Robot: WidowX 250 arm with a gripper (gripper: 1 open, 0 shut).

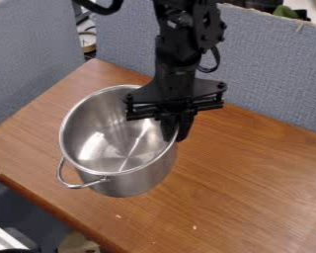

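A steel pot [115, 148] with a wire handle at its lower left is held tilted by my black gripper [172, 126], which sits at the pot's upper right rim. The fingertips reach down at that rim and look shut on it, though they are small and dark. The pot is over the left middle of the wooden table; whether it touches the top I cannot tell.
Grey padded walls [273, 89] border the table at the back and left. The right part of the table is clear. Objects [9, 242] lie beyond the front left edge.
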